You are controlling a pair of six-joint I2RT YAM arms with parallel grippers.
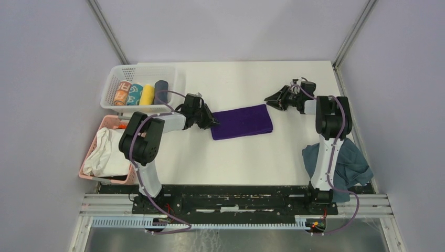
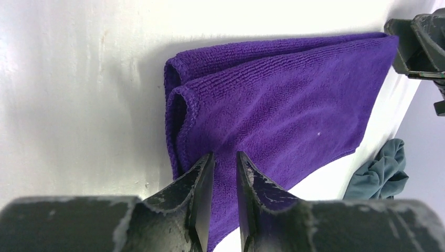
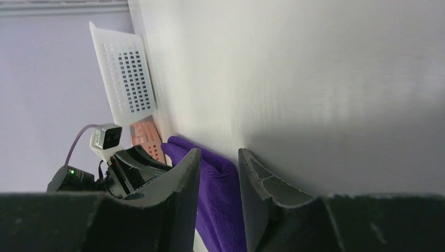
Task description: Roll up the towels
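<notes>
A folded purple towel (image 1: pixel 242 123) lies flat mid-table, slightly slanted. By its left edge is my left gripper (image 1: pixel 213 123); in the left wrist view that gripper has a gap between its fingers, with towel cloth (image 2: pixel 283 110) under and beyond them. My right gripper (image 1: pixel 268 102) is at the towel's upper right corner. A gap separates its fingers (image 3: pixel 181 194) in the right wrist view, and the towel's folded end (image 3: pixel 223 210) shows between and behind them. Whether cloth touches either finger pad cannot be told.
A white basket (image 1: pixel 176 79) with several rolled towels stands at the back left. Below it, a pink basket (image 1: pixel 89 157) holds white cloth (image 1: pixel 111 152). A crumpled blue-grey cloth (image 1: pixel 349 165) lies front right. The table in front of the towel is clear.
</notes>
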